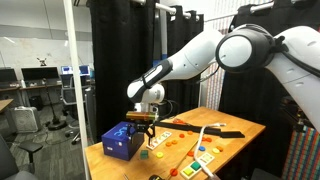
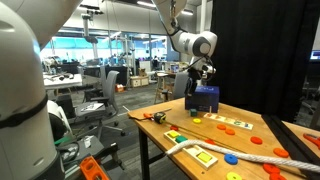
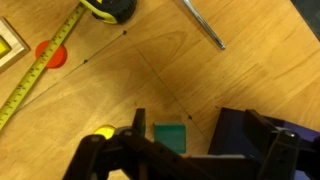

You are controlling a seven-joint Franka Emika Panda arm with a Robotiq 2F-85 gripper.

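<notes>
My gripper (image 1: 143,130) points down over the table, its fingertips above the green block (image 1: 144,155) and to the right of the blue box (image 1: 120,142). In the wrist view, the two fingers stand well apart and the gripper is open. A green block (image 3: 170,137) lies on the wood below, nearer the left finger, not gripped. The dark box (image 3: 228,132) shows at the lower right, partly covered by the right finger. From the other side, the gripper (image 2: 199,78) hangs in front of the box (image 2: 207,101).
A yellow tape measure (image 3: 42,72), a red disc (image 3: 43,49), a yellow disc (image 3: 105,131) and a thin metal rod (image 3: 204,22) lie nearby. Several coloured pieces and a white rope (image 2: 240,155) spread across the table. Bare wood surrounds the green block's far side.
</notes>
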